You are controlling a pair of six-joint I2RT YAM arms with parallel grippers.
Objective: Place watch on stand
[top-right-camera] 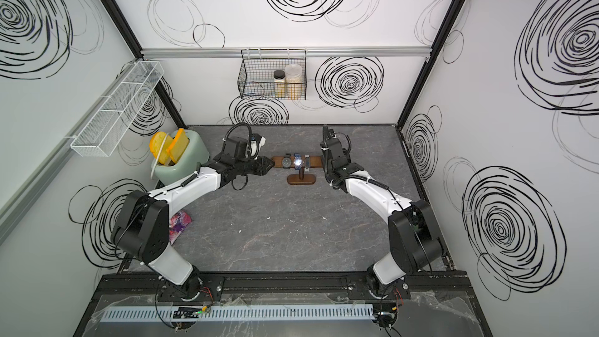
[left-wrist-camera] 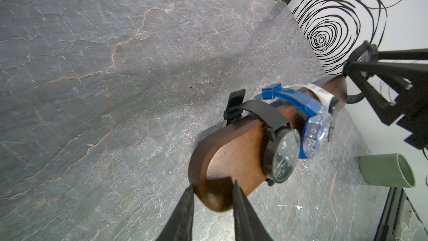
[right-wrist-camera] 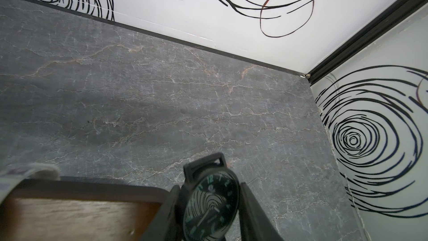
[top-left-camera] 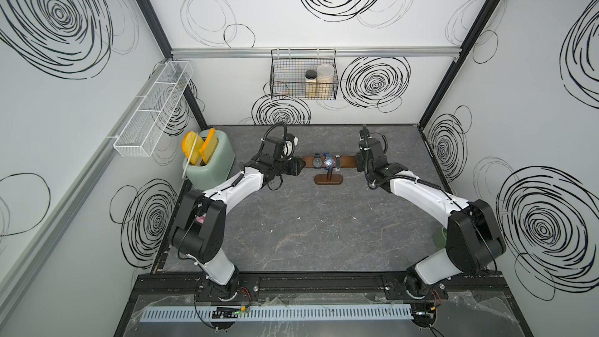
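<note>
The wooden watch stand [top-left-camera: 328,179] is near the table's middle, its bar holding a dark watch [left-wrist-camera: 281,155], a blue watch [left-wrist-camera: 315,134] and a white-strapped one [top-left-camera: 337,161]. My left gripper is at the bar's left end, fingers [left-wrist-camera: 242,214] apart around that rounded end; whether they touch it is unclear. My right gripper is shut on a black watch [right-wrist-camera: 211,205] at the bar's right end.
A mint bin [top-left-camera: 212,171] with yellow items stands back left. A green cup [left-wrist-camera: 383,169] sits at right. A wire basket [top-left-camera: 304,81] hangs on the back wall. The table's front middle is clear.
</note>
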